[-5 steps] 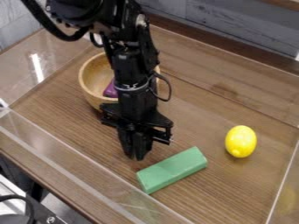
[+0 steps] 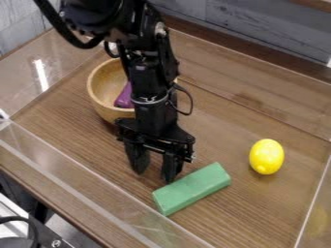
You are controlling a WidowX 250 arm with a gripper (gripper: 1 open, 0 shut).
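Observation:
The black gripper hangs low over the wooden table at the centre, its fingers spread apart with nothing visible between them. Just to its lower right lies a green block. Behind the arm sits a tan bowl holding a purple object, both partly hidden by the arm. A yellow oval object rests on the right side of the table.
The wooden table is clear at the back right and on the left of the arm. A grey wall runs along the back, and a clear edge strip borders the front left.
The gripper has come down closer to the table, and its fingers now show lower and more spread. The objects have stayed where they were.

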